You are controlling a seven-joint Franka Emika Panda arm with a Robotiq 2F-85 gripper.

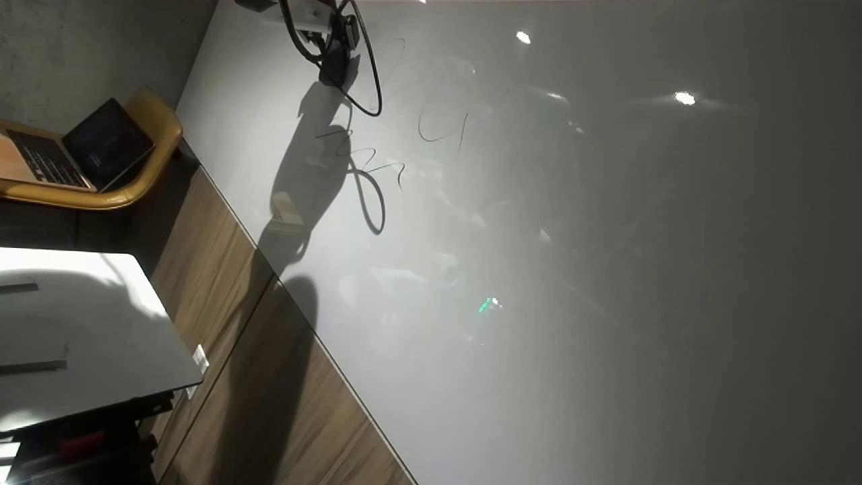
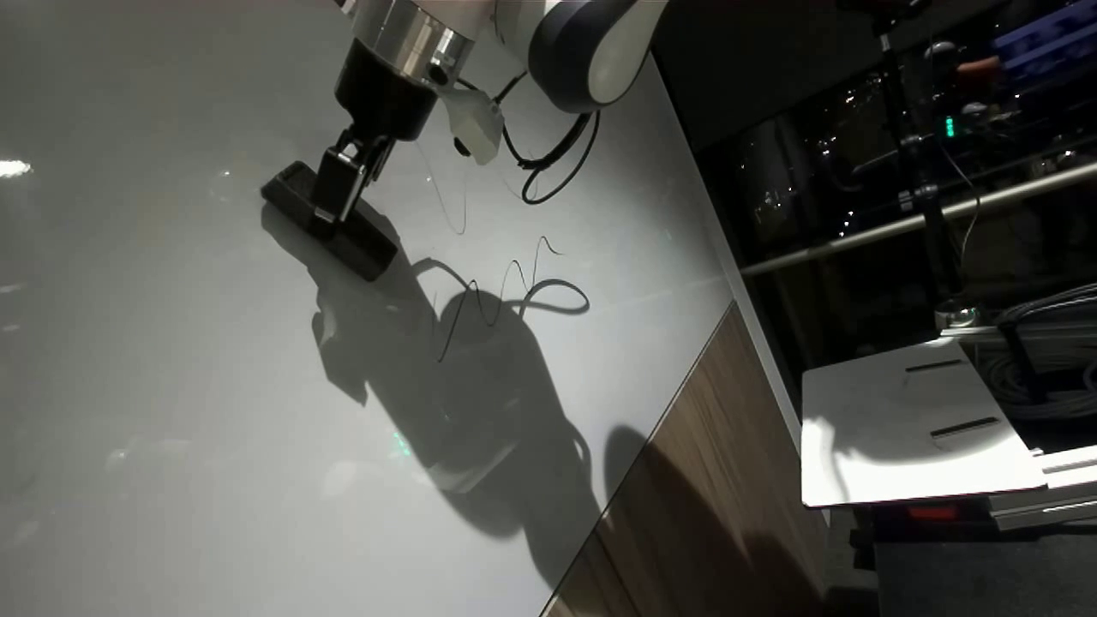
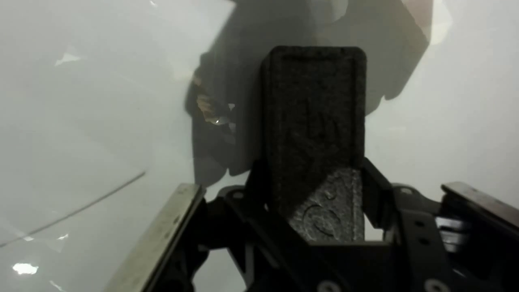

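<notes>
A dark, oblong eraser (image 3: 318,112) lies between the fingers of my gripper, which is shut on it. In exterior view 2 the black eraser (image 2: 360,245) is against or very close to the glossy white board (image 2: 185,432), with my gripper (image 2: 344,190) holding it near its middle. Thin black marker strokes (image 2: 504,293) run across the board to the right of the eraser. Exterior view 1 shows the same wavy strokes (image 1: 368,157) and a fainter curved stroke (image 1: 432,137). There the eraser (image 1: 333,69) appears only as a dark block at the top.
Wood panelling (image 1: 218,267) borders the board's edge. A small table (image 1: 81,323) stands at the lower left, and a laptop (image 1: 105,145) rests on a yellow chair (image 1: 166,129). A loose cable (image 1: 378,81) loops from the arm. Most of the board is clear.
</notes>
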